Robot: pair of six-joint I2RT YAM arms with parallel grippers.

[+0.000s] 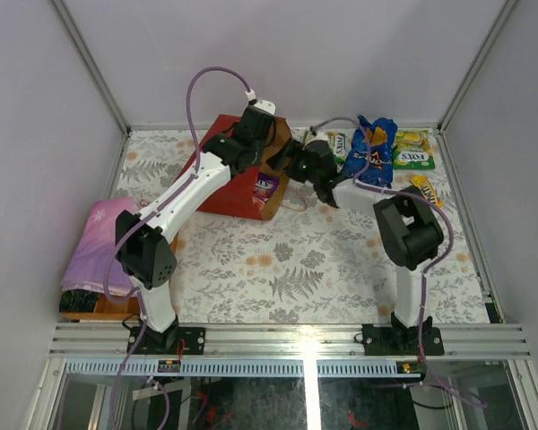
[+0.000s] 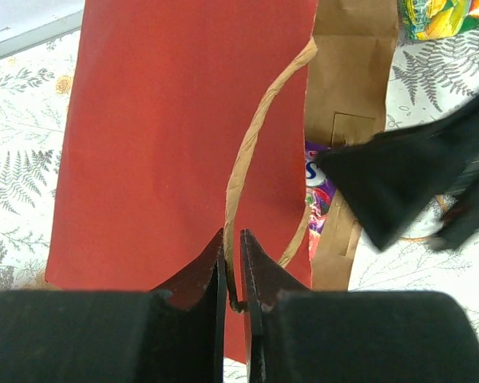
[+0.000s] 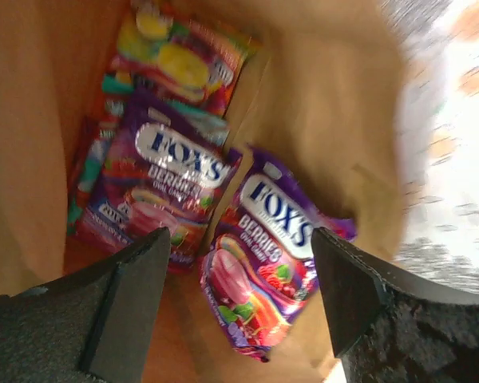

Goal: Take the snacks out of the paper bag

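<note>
The red paper bag (image 1: 224, 199) lies on its side with its brown mouth facing right. My left gripper is shut at its twisted handle (image 2: 255, 128), which runs between the fingertips. My right gripper is part open at the bag's mouth, blurred in the top view. Inside, the right wrist view shows two purple Fox's Berries packs (image 3: 263, 239) and a colourful pack (image 3: 176, 56) behind them, with nothing clearly held between the fingers.
At the back right lie a blue bag (image 1: 369, 152), green-yellow packs (image 1: 413, 154) and a small yellow pack (image 1: 429, 193). A folded pink cloth (image 1: 94, 246) sits at the left. The middle front of the table is clear.
</note>
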